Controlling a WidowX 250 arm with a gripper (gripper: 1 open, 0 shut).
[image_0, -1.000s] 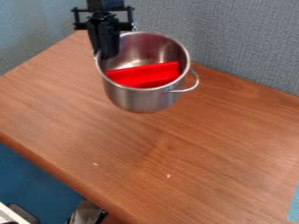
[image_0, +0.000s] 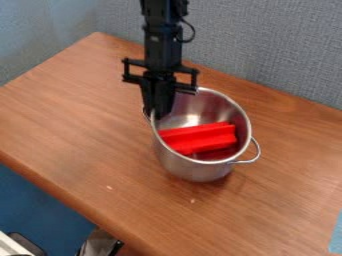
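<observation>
My black gripper (image_0: 159, 105) is shut at the left rim of a steel pot (image_0: 201, 170), its fingertips over that rim; whether the rim is between them is hard to see. The pot is tilted over the wooden table, its left side raised, with a looped handle on its right. Inside it lies a bright red object (image_0: 198, 138), long and lying crosswise.
The wooden table (image_0: 80, 110) is bare around the pot to the left and front. A grey padded wall (image_0: 267, 40) runs along the back. A blue floor shows at the lower left, with a metal fixture at the bottom edge.
The pot, with the red object inside and my gripper at its left rim, has moved down and to the right in the view, toward the front of the table.
</observation>
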